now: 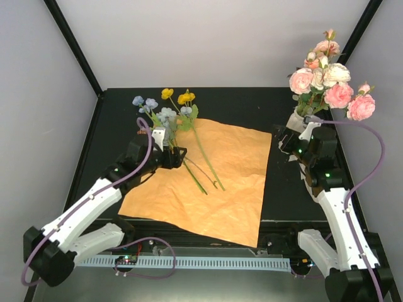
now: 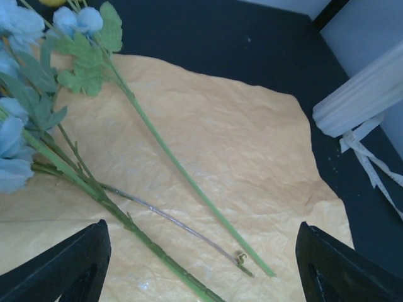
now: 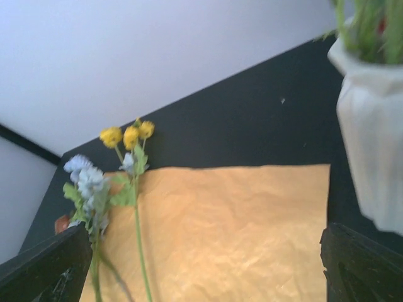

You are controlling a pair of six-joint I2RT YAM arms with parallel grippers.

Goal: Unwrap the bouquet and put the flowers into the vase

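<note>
Pink and cream roses (image 1: 327, 82) stand in the white vase (image 3: 371, 135) at the far right. On the brown paper lie a blue flower spray (image 2: 12, 151) with a thick green stem (image 2: 141, 236), a thinner brownish stem (image 2: 176, 221) and a yellow-flowered stem (image 1: 204, 154). Over the paper, above the lower stems, my left gripper (image 1: 181, 157) is part open with nothing between its fingers. My right gripper (image 1: 284, 139) is wide open and empty, beside the vase; the right wrist view shows the vase behind its right finger.
Brown wrapping paper (image 1: 233, 189) covers the middle of the black table (image 1: 239, 104). A pale ribbon (image 2: 371, 163) trails from the vase base. Bare table lies behind the paper, between the loose flowers and the vase.
</note>
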